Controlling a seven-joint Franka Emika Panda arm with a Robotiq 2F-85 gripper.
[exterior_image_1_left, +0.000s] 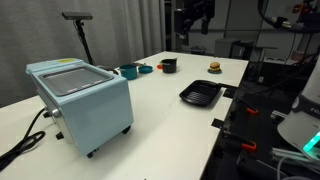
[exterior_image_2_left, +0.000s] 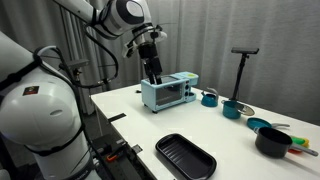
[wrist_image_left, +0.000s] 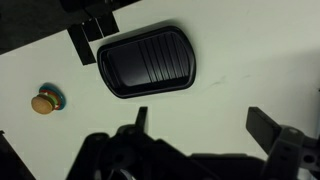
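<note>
High above the white table, my gripper stands open with its two fingers wide apart and nothing between them in the wrist view. A black rectangular tray with a ridged half lies on the table, apart from the gripper; exterior view 1 shows the same tray near the table's robot side. A toy burger sits left of the tray in the wrist view, and at the back right as a small burger in exterior view 1.
A light blue toaster oven stands at the left in exterior view 1. A black pot, a teal pot and a teal kettle are along the far side. White table between tray and oven is clear.
</note>
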